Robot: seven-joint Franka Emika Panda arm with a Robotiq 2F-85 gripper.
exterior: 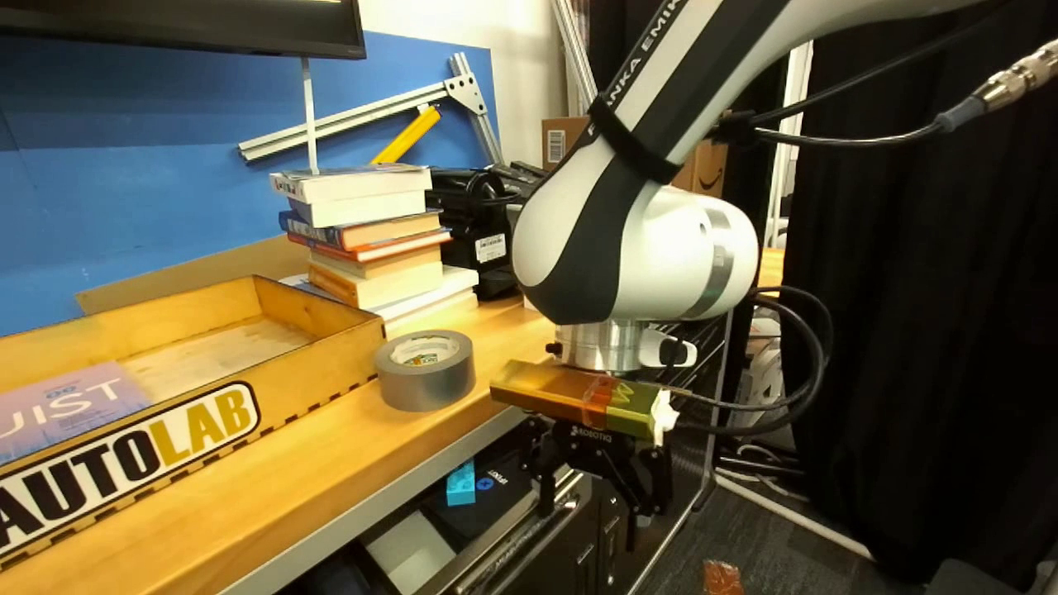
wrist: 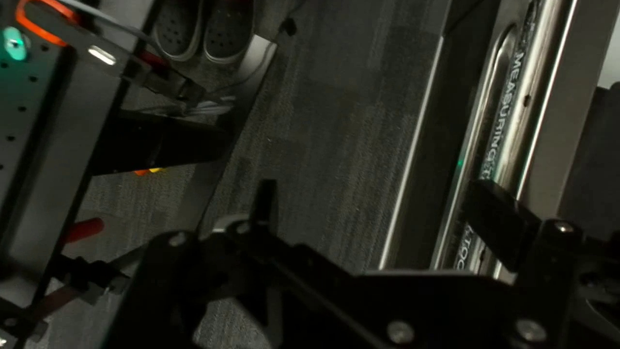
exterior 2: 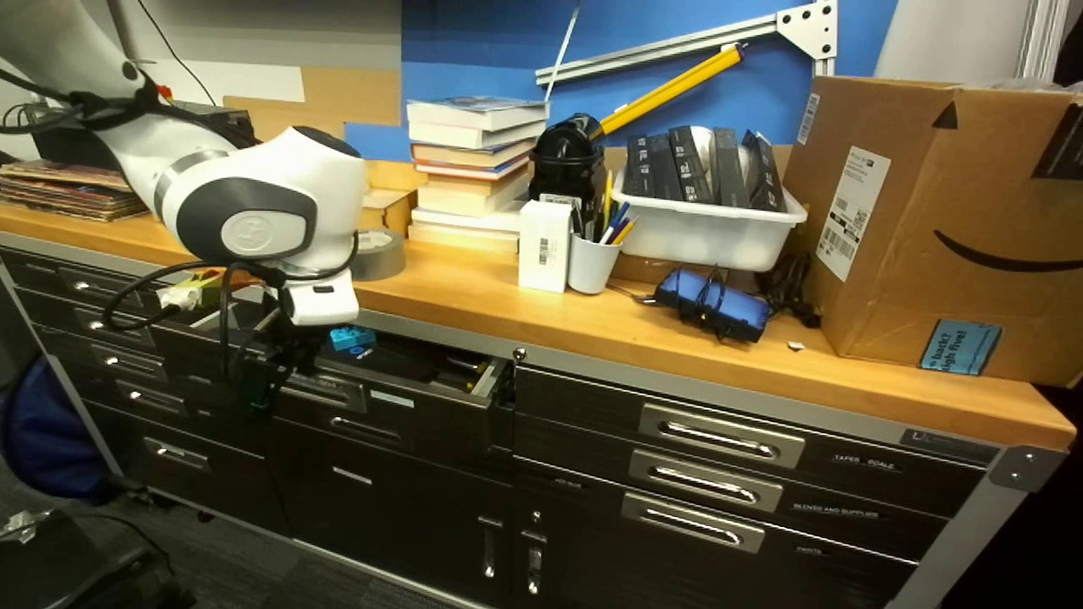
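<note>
A dark drawer (exterior 2: 447, 397) stands partly out under the wooden counter. In the wrist view, its front and the metal label strip (wrist: 501, 131), lettered "MEASURING", run along the right side. Inside lie a blue brick (exterior: 461, 484) and a black box (exterior: 501, 501). My gripper (exterior: 597, 501) points down at the drawer's front, its fingers wide apart and nothing held between them. One finger (wrist: 500, 218) overlaps the drawer front in the wrist view; the other finger (wrist: 264, 203) is over the floor side. Whether either touches the drawer, I cannot tell.
On the counter (exterior: 297, 466) are a tape roll (exterior: 424, 368), a wooden tray (exterior: 327, 362) and a stack of books (exterior: 372, 233). A large cardboard box (exterior 2: 934, 223) occupies the counter's right end. Clear floor (wrist: 325, 145) runs alongside the cabinet.
</note>
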